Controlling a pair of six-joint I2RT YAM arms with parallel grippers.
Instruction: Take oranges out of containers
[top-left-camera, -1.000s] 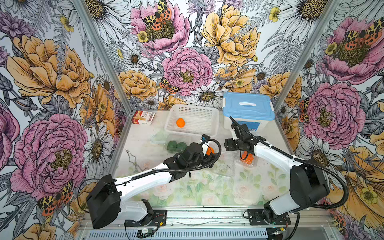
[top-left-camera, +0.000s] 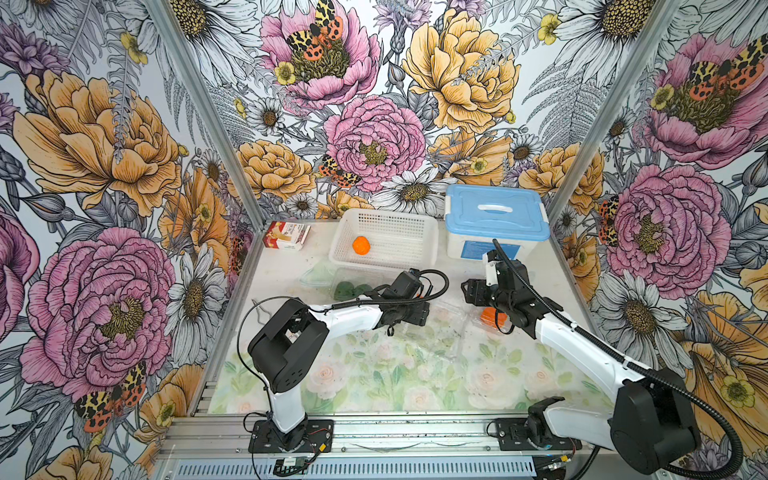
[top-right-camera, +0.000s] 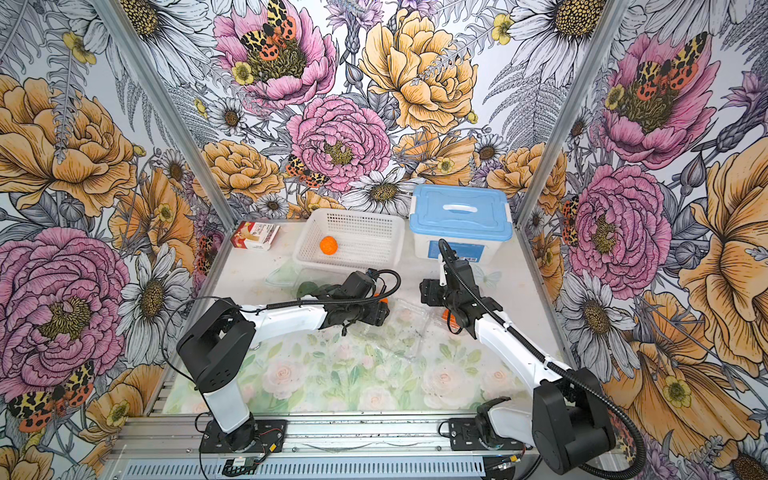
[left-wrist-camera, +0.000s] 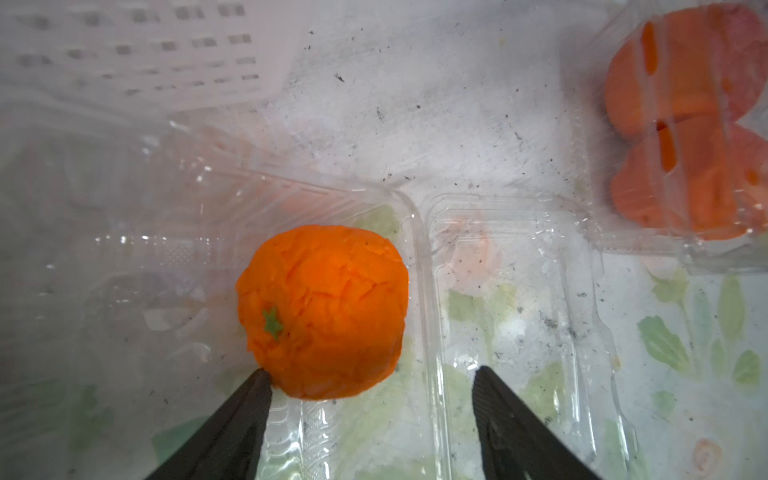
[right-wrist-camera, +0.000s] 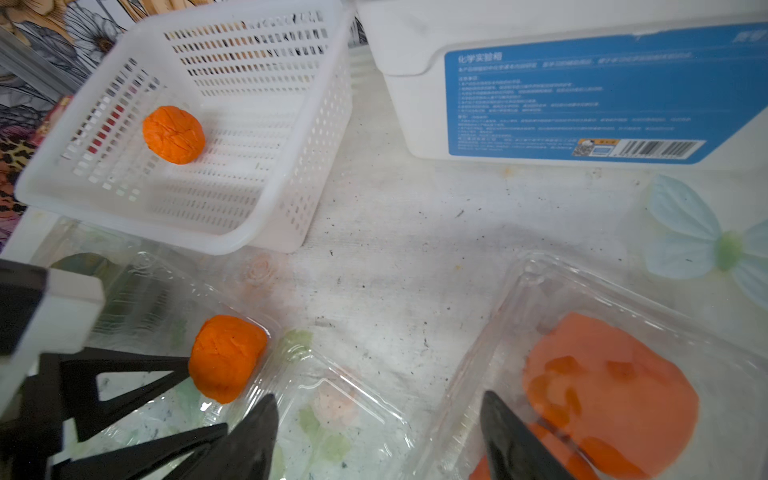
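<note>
An orange (left-wrist-camera: 321, 310) sits in a clear plastic container (left-wrist-camera: 160, 320) beneath my left gripper, whose spread fingers straddle the space just before it, holding nothing. Two more oranges (right-wrist-camera: 609, 393) are inside another clear container (right-wrist-camera: 504, 320), below my right gripper, which is open and empty, higher over the table. Another orange (right-wrist-camera: 173, 134) lies in the white perforated basket (right-wrist-camera: 312, 160) at the back. In both top views the grippers largely hide the middle containers.
A blue-lidded box (top-left-camera: 496, 209) stands back right, and a small carton (top-left-camera: 286, 236) back left. Green items (top-left-camera: 352, 289) lie in a clear container at the middle left. The front of the table (top-left-camera: 416, 384) is clear.
My left arm has risen at the elbow, its gripper shifting slightly right over the orange. My right gripper has moved right and up, away from the middle.
</note>
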